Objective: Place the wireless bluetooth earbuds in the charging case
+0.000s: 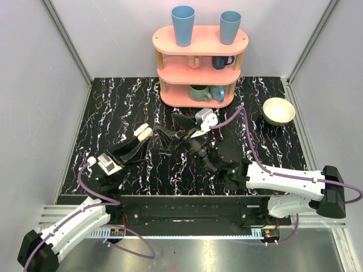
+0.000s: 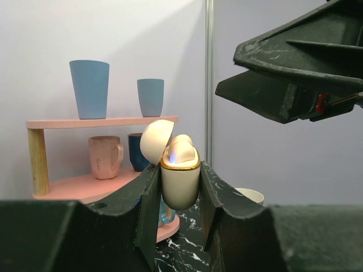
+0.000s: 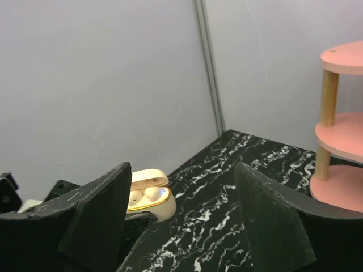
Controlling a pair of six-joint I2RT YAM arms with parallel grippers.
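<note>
A small white charging case [image 2: 180, 187] with a gold rim is held up, its lid [image 2: 156, 141] raised. My left gripper is shut on the case body. Both earbuds [image 3: 153, 193] sit in the case side by side, their rounded heads showing above the rim in the right wrist view. To the right of the case in the top view, my right gripper [image 1: 161, 141] stands open with nothing between its fingers. In the right wrist view the case is partly hidden behind one of the right fingers [image 3: 108, 209].
At the back, a pink shelf [image 1: 198, 42] carries several cups and mugs. A cream bowl [image 1: 278, 111] rests at the right of the dark marbled table. The table's back left is clear. The two grippers are close together.
</note>
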